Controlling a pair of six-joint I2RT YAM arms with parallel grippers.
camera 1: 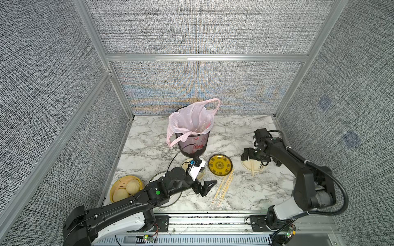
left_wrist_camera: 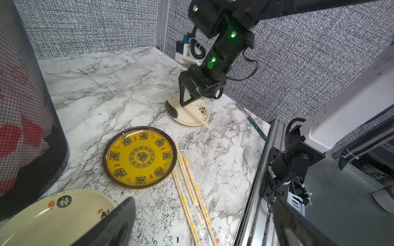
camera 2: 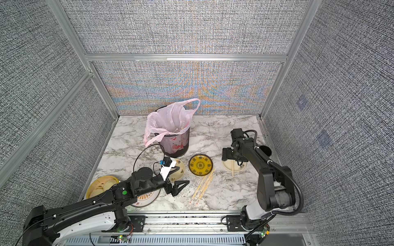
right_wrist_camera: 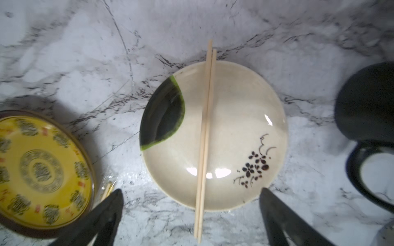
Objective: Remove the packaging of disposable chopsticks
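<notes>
Bare wooden chopsticks point(right_wrist_camera: 203, 143) lie across a cream plate point(right_wrist_camera: 242, 114) on the right, their ends past its rim. My right gripper point(camera 2: 228, 154) hangs open above them, holding nothing. Several wrapped chopsticks point(left_wrist_camera: 192, 190) in clear sleeves lie side by side on the table at front centre, just in front of the yellow plate point(left_wrist_camera: 141, 157). My left gripper point(camera 1: 206, 185) is open and empty, left of those wrapped chopsticks.
A bin with a pink bag point(camera 1: 192, 119) stands at the back centre. A steamer of buns point(camera 1: 132, 187) and plates sit front left. A black mug point(right_wrist_camera: 365, 98) is beside the cream plate, with a fork point(left_wrist_camera: 254, 125) near the right edge.
</notes>
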